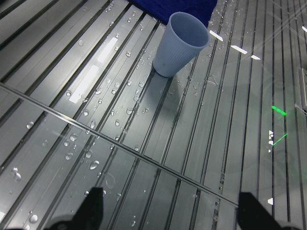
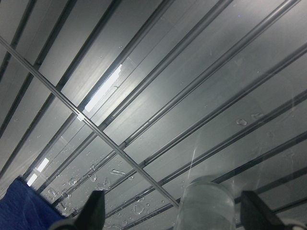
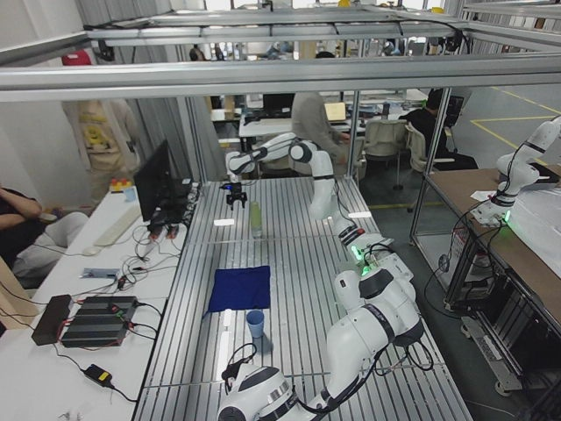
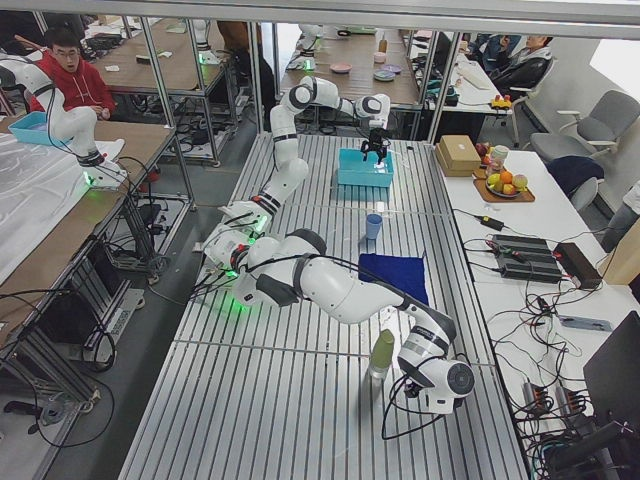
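Observation:
A blue ribbed cup (image 1: pixel 177 50) (image 4: pixel 374 226) stands on the slatted table (image 4: pixel 230 400), beside a dark blue cloth (image 3: pixel 239 289). My left gripper (image 4: pixel 376 153) is open over a teal bin (image 4: pixel 365 178) in the camera right view, with the cup ahead of it in the left wrist view. A green bottle (image 4: pixel 382 350) (image 3: pixel 255 219) stands upright near my right gripper (image 3: pixel 237 197), which is open; in the right wrist view, the bottle's clear end (image 2: pixel 205 206) shows at the lower edge, near the fingers.
A side desk (image 4: pixel 500 185) holds boxes, fruit, electronics and a monitor (image 3: pixel 155 180) along the table's edge. Metal frame posts and rails surround the table. Water drops lie on the slats. Bare table surrounds the cloth.

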